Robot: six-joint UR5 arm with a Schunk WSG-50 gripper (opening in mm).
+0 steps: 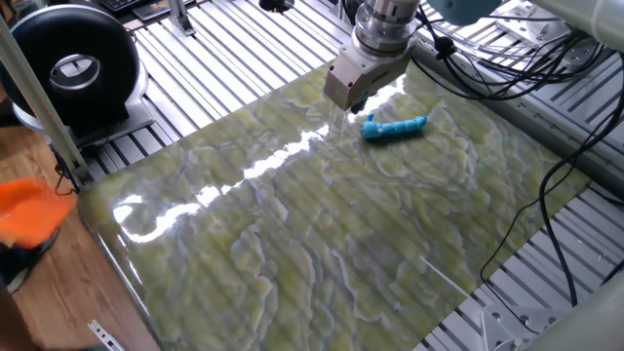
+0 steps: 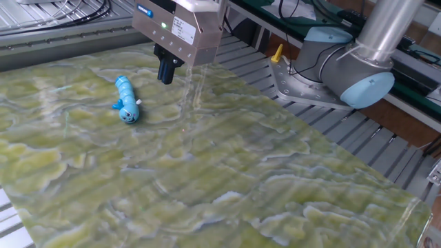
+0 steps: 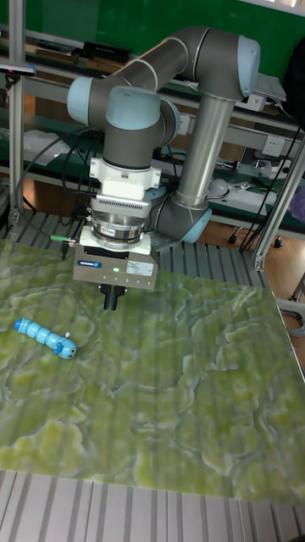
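Observation:
A light-blue segmented caterpillar toy (image 1: 394,128) lies on the green marbled sheet (image 1: 322,253), near its far edge in exterior view 1. Its face and small side fins show on the toy (image 2: 127,103) in exterior view 2. My gripper (image 2: 165,74) hangs above the sheet, to the right of the toy and apart from it. In exterior view 3 the black fingers (image 3: 112,298) point down and sit close together, with nothing seen between them. The caterpillar (image 3: 45,339) is to the left of and nearer the camera than the gripper there.
Most of the sheet is bare. A black round object (image 1: 73,68) stands beyond its left edge. Loose dark cables (image 1: 546,78) run along the right side. A blurred orange thing (image 1: 34,210) is off the sheet at the far left. The arm's base (image 2: 310,79) is behind.

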